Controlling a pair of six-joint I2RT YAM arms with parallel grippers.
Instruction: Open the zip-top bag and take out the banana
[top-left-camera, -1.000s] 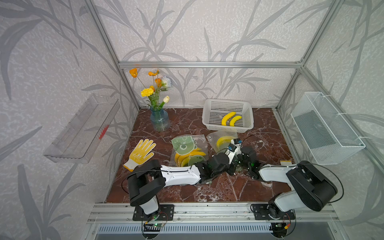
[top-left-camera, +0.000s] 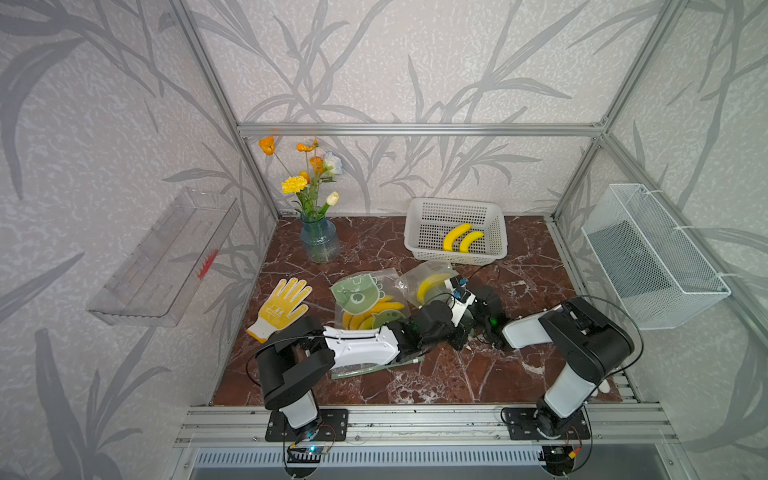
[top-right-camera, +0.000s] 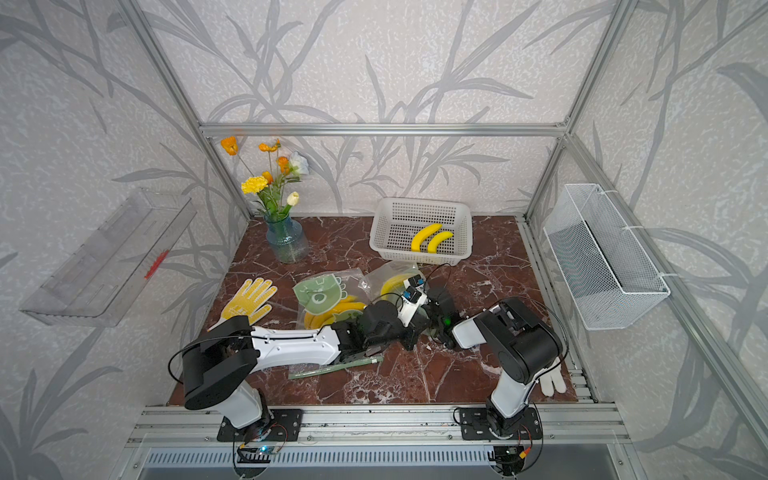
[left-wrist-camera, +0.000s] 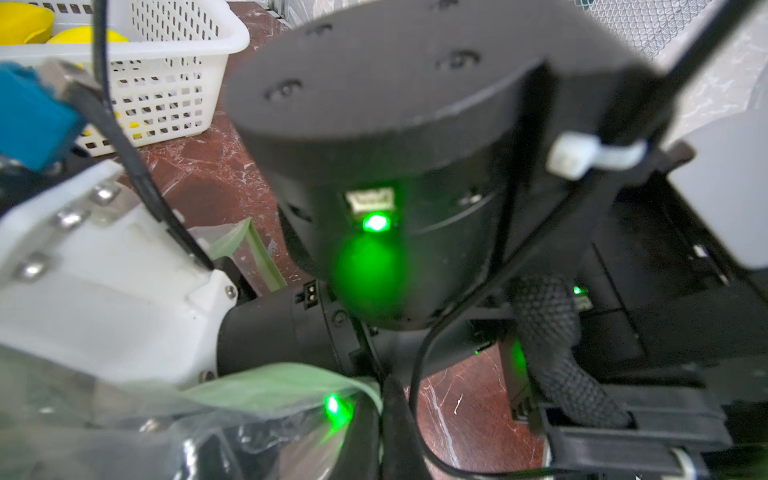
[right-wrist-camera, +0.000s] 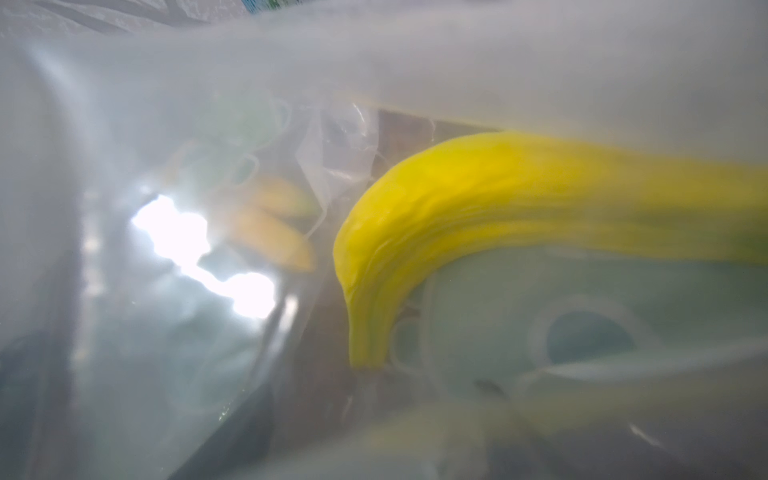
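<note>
The clear zip bag (top-left-camera: 408, 280) with one yellow banana (top-left-camera: 432, 285) in it lies in front of the white basket, partly under my arms. In the left wrist view, my left gripper is shut on the bag's green edge strip (left-wrist-camera: 280, 378). Cloudy plastic fills the right wrist view, with the banana (right-wrist-camera: 480, 188) close and sharp. Dark, blurred fingers (right-wrist-camera: 228, 436) of my right gripper show faintly at the bottom, apart and not on the banana. Neither set of fingertips shows clearly from above.
Another bag (top-left-camera: 357, 293) with several bananas lies left, partly under my left arm. A white basket (top-left-camera: 412, 248) with two bananas stands behind. Further left are a flower vase (top-left-camera: 321, 240) and a yellow glove (top-left-camera: 280, 308). The table's right side is mostly clear.
My right arm has moved left, and the bag with the single banana has shifted left too. The bag of several bananas has slid slightly left. My left arm has barely moved.
</note>
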